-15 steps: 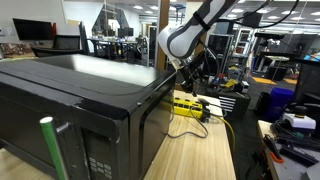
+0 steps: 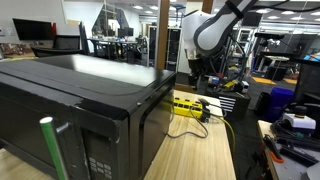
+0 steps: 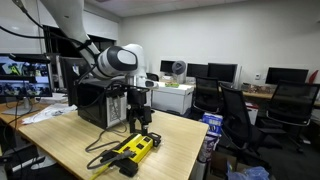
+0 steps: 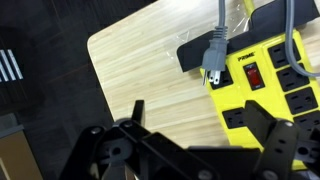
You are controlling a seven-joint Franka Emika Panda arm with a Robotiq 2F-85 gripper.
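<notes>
A yellow power strip [image 4: 232, 98] with black outlets and a red switch lies on the wooden table at the right of the wrist view. It also shows on the table in exterior view 2 [image 3: 142, 149]. A grey plug [image 4: 214, 58] with metal prongs, on a grey cord, lies at the strip's end, its prongs showing and not in an outlet. My gripper hangs above the table with fingers wide apart and nothing between them. The right finger [image 4: 254, 112] overlaps the strip in that view; the left is over bare wood.
A large black box-shaped appliance [image 2: 85, 105] stands on the table, close to the strip in exterior view 1. Loose cords lie around the strip. Bare tabletop [image 3: 185, 135] extends to the strip's right in exterior view 2. A dark area lies past the table edge in the wrist view.
In exterior view 1 the arm has moved to the right and slightly up over the last second. The power strip and the appliance stay where they were.
</notes>
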